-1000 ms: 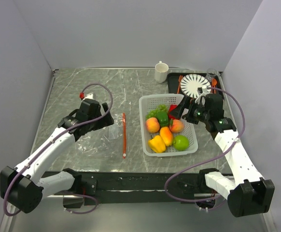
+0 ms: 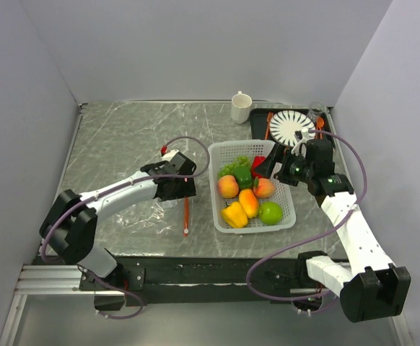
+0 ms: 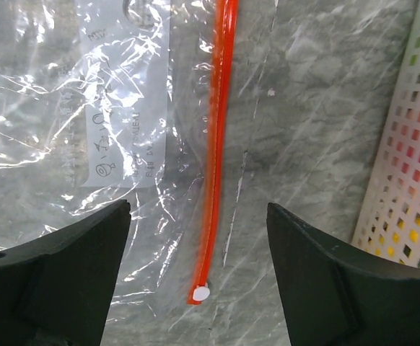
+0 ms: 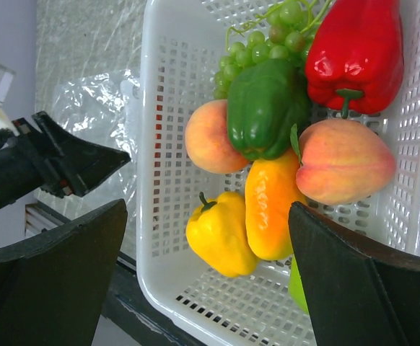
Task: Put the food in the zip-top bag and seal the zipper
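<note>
A clear zip top bag (image 3: 51,144) lies flat on the table, its orange zipper strip (image 3: 213,166) along its right side. My left gripper hangs open over that strip, nothing between its fingers. My right gripper is open above the white perforated basket (image 2: 217,216), which holds green grapes (image 4: 289,40), a red pepper (image 4: 354,58), green pepper (image 4: 266,108), peaches (image 4: 343,162), an orange mango-like item (image 4: 270,209), a yellow pepper (image 4: 217,234) and a green fruit (image 2: 270,213).
A black tray (image 2: 259,126) with a striped plate (image 2: 291,126), orange utensils and a glass sits at the back right, beside a white mug (image 2: 241,108). Walls enclose the table; the back left is bare.
My left gripper has moved rightward and slightly toward the front, coming over the bag's zipper strip. The right arm and the food have not moved.
</note>
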